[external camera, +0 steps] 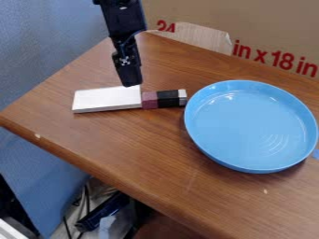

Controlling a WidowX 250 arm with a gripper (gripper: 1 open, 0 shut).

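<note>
My black gripper (129, 73) hangs from the top left, just above a long white bar (104, 99) lying on the wooden table. At the bar's right end is a dark red and black section (162, 99) with a light tip. I cannot tell whether the fingers are open or shut. A blue plate (249, 126) lies to the right of the bar.
A cardboard box (268, 28) with red print stands behind the table (125, 149). The table's front and left edges drop away to clutter below. Wood is clear in front of the bar and behind the plate.
</note>
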